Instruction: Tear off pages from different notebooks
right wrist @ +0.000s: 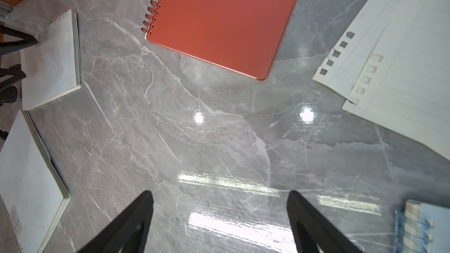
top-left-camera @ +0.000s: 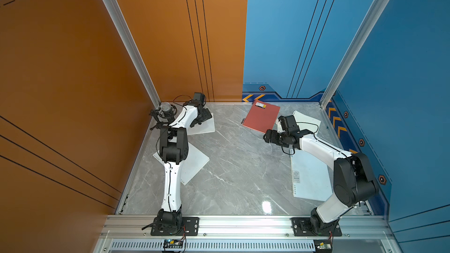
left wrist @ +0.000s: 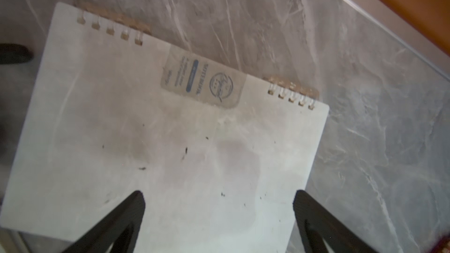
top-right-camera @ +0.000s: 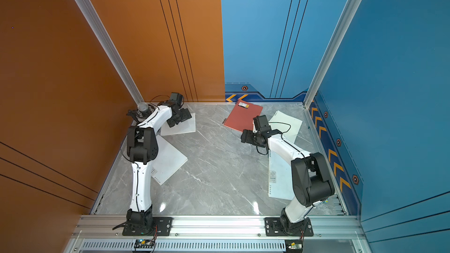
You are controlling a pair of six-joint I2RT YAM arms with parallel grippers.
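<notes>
In the left wrist view a white spiral notebook with a printed label lies flat below my left gripper, whose fingers stand wide apart with nothing between them. From above, that gripper covers part of this back-left notebook. A second white notebook lies nearer, partly under the left arm. My right gripper hovers over bare floor with its fingers apart and empty. Ahead of it is a red spiral notebook. Loose lined sheets with square punched holes overlap at the right. A pale blue notebook lies in front of them.
A black tripod stand with a grey round top rises at the back-left corner, close to the left forearm. The grey marble-patterned floor is clear through the middle. Orange and blue walls close in the sides and back.
</notes>
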